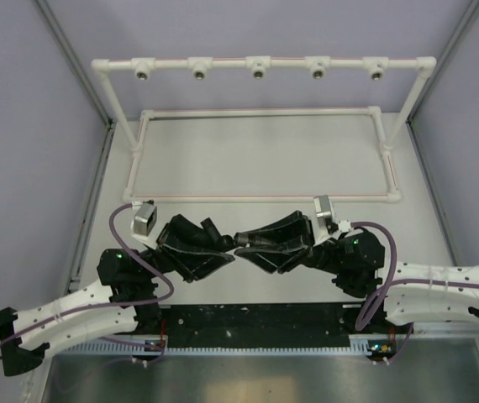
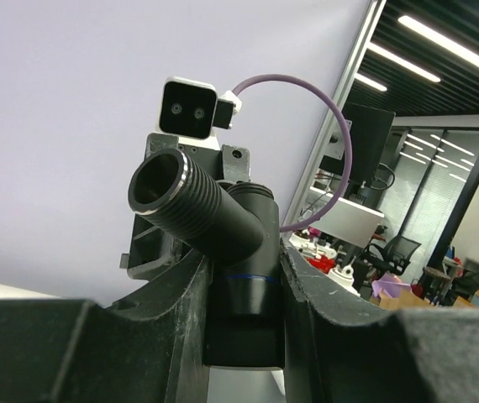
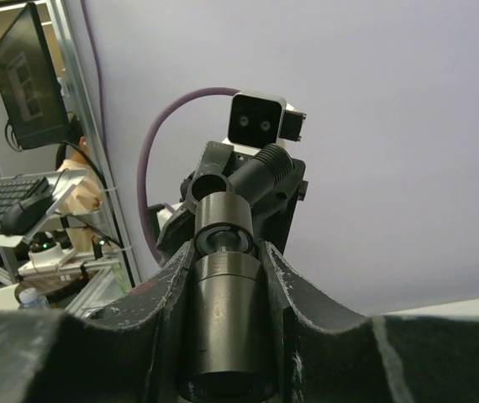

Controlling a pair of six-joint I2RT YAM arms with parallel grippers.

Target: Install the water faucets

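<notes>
Above the front middle of the workspace, my left gripper [image 1: 223, 250] and right gripper [image 1: 241, 245] face each other tip to tip. The left one is shut on a black faucet body [image 2: 244, 294], whose ribbed, threaded stub [image 2: 191, 201] slants up and to the left in the left wrist view. A dark cylindrical faucet part [image 3: 227, 323] with a narrower neck is clamped by the right gripper. Its far end points at the faucet body's round opening [image 3: 210, 186]. Whether the two parts touch cannot be told.
Behind the arms stands a white pipe frame [image 1: 260, 199]; its raised top bar [image 1: 229, 64] carries several front-facing tee outlets [image 1: 258, 67]. The white floor [image 1: 256, 155] inside the frame is clear. A black strip [image 1: 256, 326] lies along the front.
</notes>
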